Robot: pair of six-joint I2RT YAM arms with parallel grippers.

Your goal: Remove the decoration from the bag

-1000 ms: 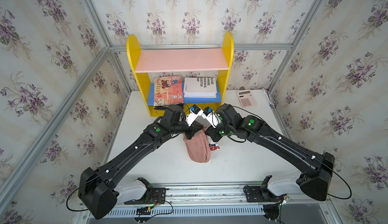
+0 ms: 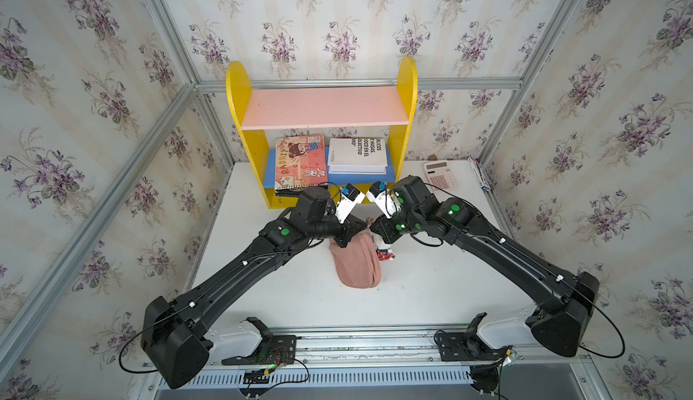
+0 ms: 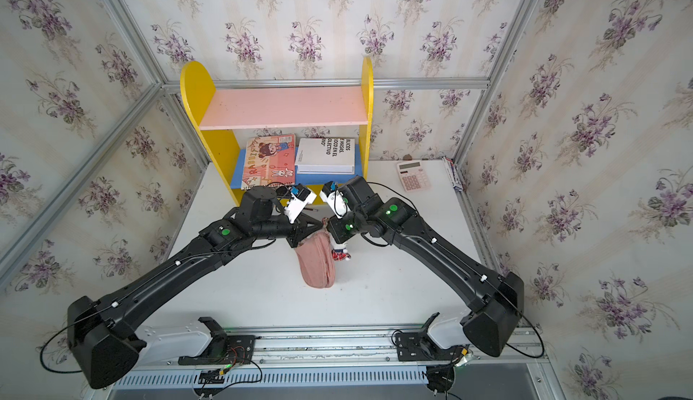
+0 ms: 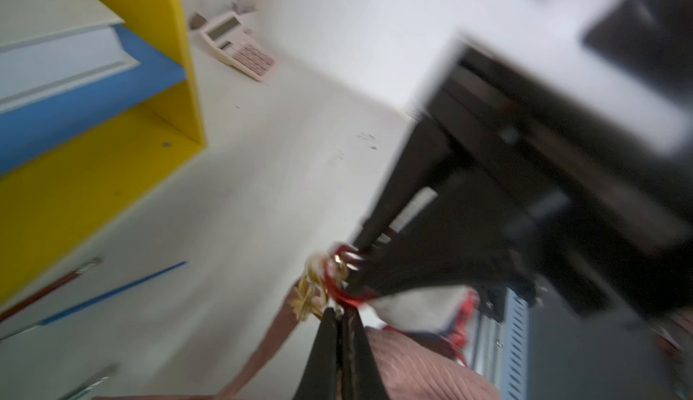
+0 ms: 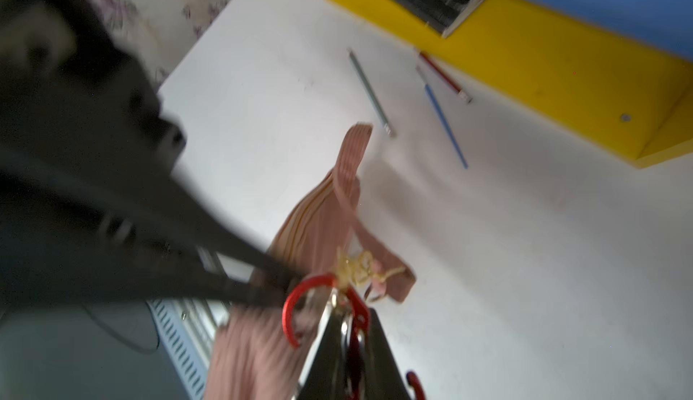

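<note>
The pink bag (image 2: pixel 357 264) is below my two grippers, which meet at its top. From the right side hangs the decoration, a white plush figure with red plaid (image 2: pixel 385 254), partly behind my right gripper; its white body (image 4: pixel 426 310) is blurred in the left wrist view. A red cord (image 5: pixel 293 313) and a gold chain (image 5: pixel 358 268) run at the bag's top. My right gripper is shut on the red cord and a silvery metal part. My left gripper is shut just below the gold chain; nothing clear shows between its fingers.
Behind the arms stands a yellow shelf (image 2: pixel 240 86) with books (image 2: pixel 357 156). Loose pencils (image 5: pixel 441 115) lie near its foot. A pink calculator (image 2: pixel 440 175) sits at the back right. White table (image 2: pixel 447 284) is clear at the front right.
My right gripper has moved slightly right and up in the view. The bag and the plush figure have shifted a little the same way; the left arm has barely moved.
</note>
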